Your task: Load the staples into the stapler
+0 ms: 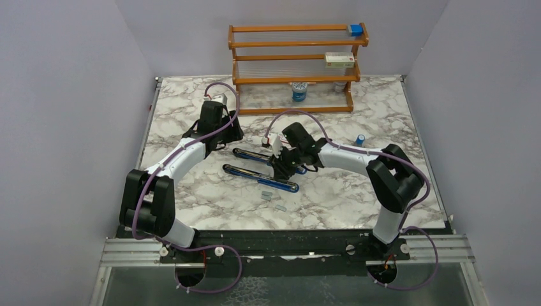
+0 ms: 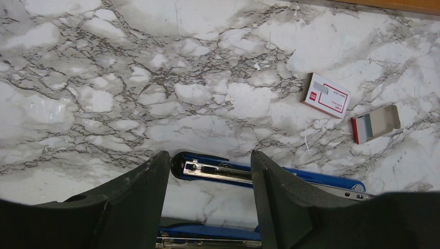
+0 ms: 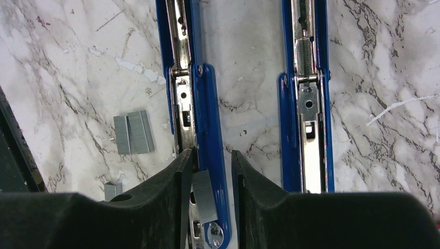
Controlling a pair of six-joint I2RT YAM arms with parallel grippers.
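Two long blue staplers lie side by side, opened up with their metal channels showing: the front stapler [image 1: 239,171] and the rear stapler [image 1: 247,154]. Right gripper is part open over the front stapler, near its right end. A grey staple strip [image 3: 205,197] rests on that stapler, seen between the fingers, close to the left finger and apart from the right one. Loose on the marble lie a pair of strips [image 3: 134,133] and a small strip [image 3: 112,190], partly hidden. My left gripper stands open behind the rear stapler, holding nothing.
A white staple box [image 2: 326,95] and an open, empty-looking box [image 2: 376,123] lie behind the rear stapler. At the back stands a wooden rack [image 1: 293,80]. A small blue item [image 1: 360,139] is at right. The front left of the table is free.
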